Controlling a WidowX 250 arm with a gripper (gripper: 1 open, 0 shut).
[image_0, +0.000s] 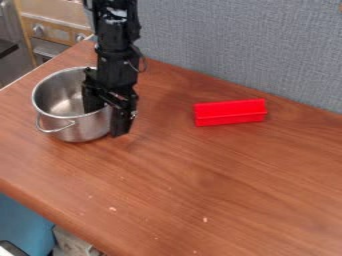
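Observation:
A steel pot with a wire handle sits at the left of the wooden table. My black gripper is lowered at the pot's right rim, its fingers straddling or beside the wall; the dark fingers are hard to make out against the pot. A red oblong block lies apart to the right.
The wooden table is otherwise clear in front and at the right. A grey padded wall stands behind. The table's left edge drops to a blue object below.

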